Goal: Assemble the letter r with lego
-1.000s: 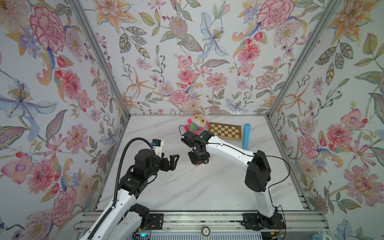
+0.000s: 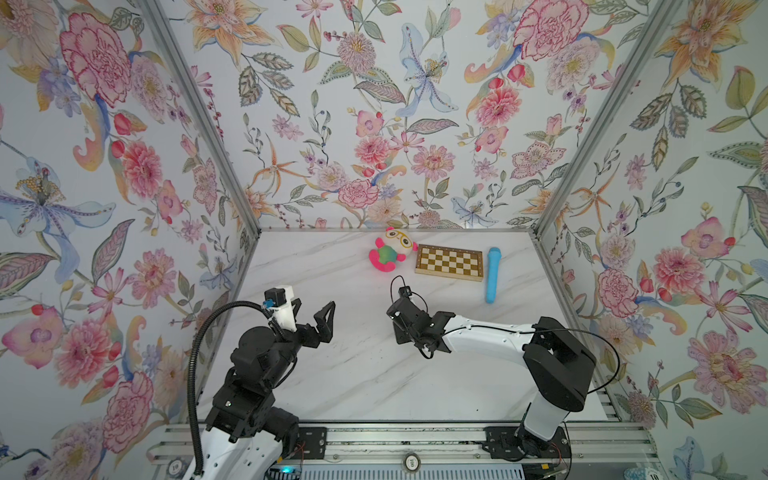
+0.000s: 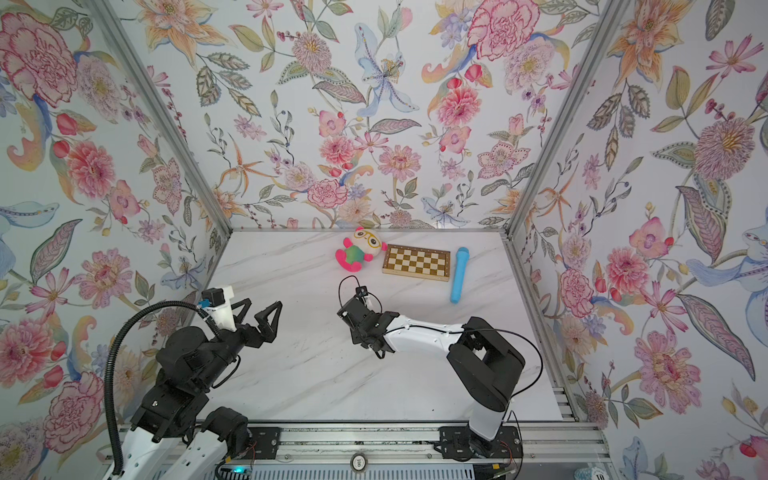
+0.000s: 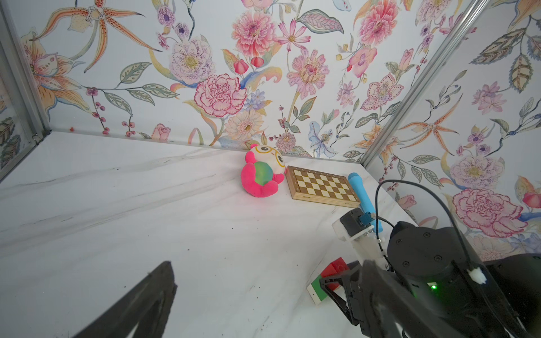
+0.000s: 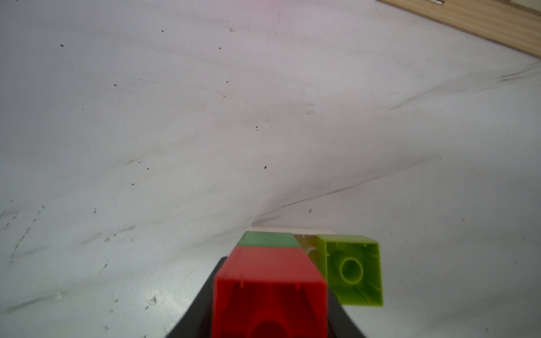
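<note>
A small brick assembly lies mid-table under my right gripper: a red brick on top, with green and white pieces below it in the left wrist view. Beside it, a light green brick (image 5: 352, 269) shows in the right wrist view. The right gripper's fingers straddle the red brick; whether they grip it cannot be told. My left gripper (image 2: 312, 320) stands open at the front left above the table, with nothing between its fingers.
Along the back stand a pink-green plush toy (image 2: 387, 253), a checkered board (image 2: 449, 261) and a blue stick-like object (image 2: 492, 276). The left half of the table (image 2: 280, 264) is clear.
My left arm has drawn back toward the front left. My right arm has shifted toward the front right, uncovering more of the plush toy and board.
</note>
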